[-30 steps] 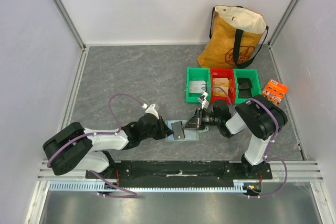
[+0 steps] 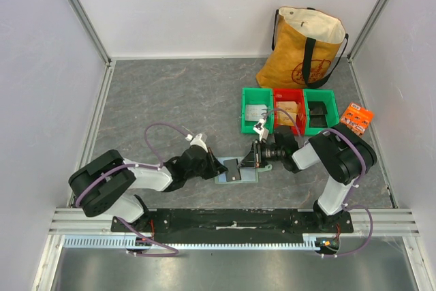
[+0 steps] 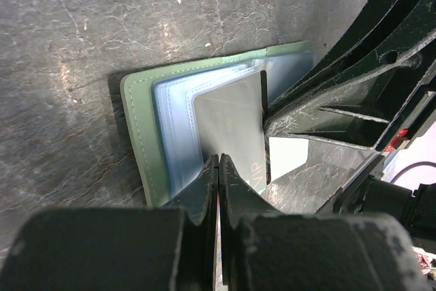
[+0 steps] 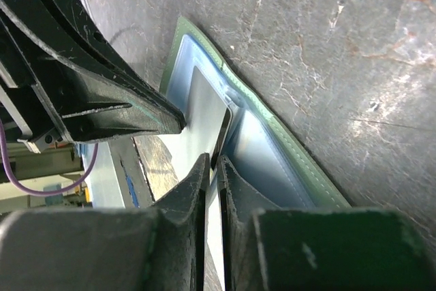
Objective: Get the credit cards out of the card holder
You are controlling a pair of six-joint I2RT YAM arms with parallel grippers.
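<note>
The open card holder [image 2: 249, 178] lies flat on the table, with a green rim [image 3: 139, 114] and clear bluish pockets. A dark grey card [image 3: 228, 110] lies over its left pocket, its black edge [image 4: 221, 138] facing the right gripper. My left gripper is shut, its tips over the card's face; nothing shows between them. At the card's black edge stands my right gripper, tips close together with a narrow gap. Whether the edge sits between those tips is hard to tell. A white patch [image 3: 287, 151] shows beside the card, partly hidden by the right fingers.
Behind the right arm stand a green bin [image 2: 250, 128], a red bin [image 2: 289, 91] and another green bin [image 2: 330, 97], all with cards inside. Farther back is a yellow bag [image 2: 293, 49]; an orange packet [image 2: 356, 118] lies right. The table's left rear is clear.
Over the last second my left gripper has moved a little to the right over the holder, and the grey card has shifted slightly right too. The right arm has barely moved.
</note>
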